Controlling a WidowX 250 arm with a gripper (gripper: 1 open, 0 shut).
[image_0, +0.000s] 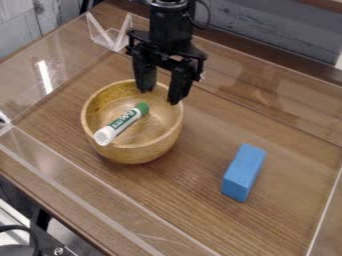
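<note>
My black gripper (159, 75) hangs over the back rim of a round wooden bowl (156, 147), fingers pointing down; whether it is open or shut is unclear. In the bowl, toward the left, lies a white cylindrical object with a green end (122, 124). A blue rectangular block (242, 172) lies on the wooden table, to the bowl's right.
The wooden table (187, 210) is clear at the front. A black cable runs at the lower left corner. Raised edges border the table at the back and sides.
</note>
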